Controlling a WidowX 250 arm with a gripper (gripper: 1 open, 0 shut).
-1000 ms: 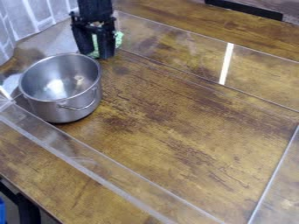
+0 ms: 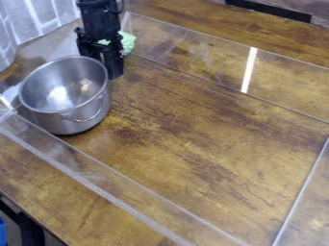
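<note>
My black gripper [image 2: 103,56] reaches down from the top left, just behind a steel pot [image 2: 64,113], near or at its back rim. A light green object [image 2: 126,42] lies behind the gripper, partly hidden by it. I cannot tell whether the fingers are open or shut, or whether they touch the pot.
The wooden table [image 2: 213,135] is clear across the middle and right. Clear strips or panels run along its edges, and a pale curtain-like surface stands at the top left.
My gripper has come a little lower and nearer to the pot. The pot appears shifted very slightly, if at all.
</note>
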